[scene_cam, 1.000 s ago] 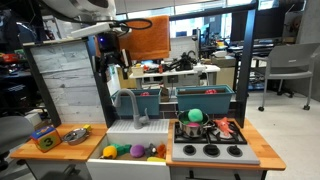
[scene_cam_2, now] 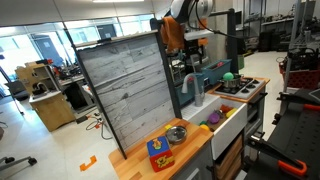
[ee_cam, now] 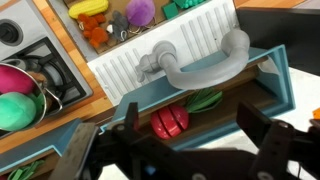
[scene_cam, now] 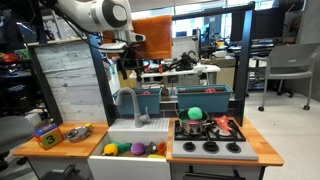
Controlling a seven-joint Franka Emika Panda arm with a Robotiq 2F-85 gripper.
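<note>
My gripper hangs high above the blue bins, its two dark fingers standing wide apart with nothing visible between them. Below it in the wrist view lies a long blue bin (ee_cam: 150, 98) holding a red item (ee_cam: 170, 121) and a green vegetable (ee_cam: 205, 100). In exterior view 1 the gripper (scene_cam: 128, 66) is up behind the grey faucet (scene_cam: 130, 100), near the left bin. A pot with a green ball (scene_cam: 194, 113) sits on the stove (scene_cam: 212, 149). The sink basin (scene_cam: 101, 168) holds several colourful toy foods.
The curved faucet (ee_cam: 205, 74) rises between the sink and the bin. A metal bowl (scene_cam_2: 177, 133) and a colourful box (scene_cam_2: 160, 152) stand on the wooden counter left of the sink. Dark upright posts (scene_cam: 241, 66) frame the bins.
In exterior view 1 the arm and gripper have moved to the right over the last second, from near the left post to above the left bin. The counter objects look unmoved.
</note>
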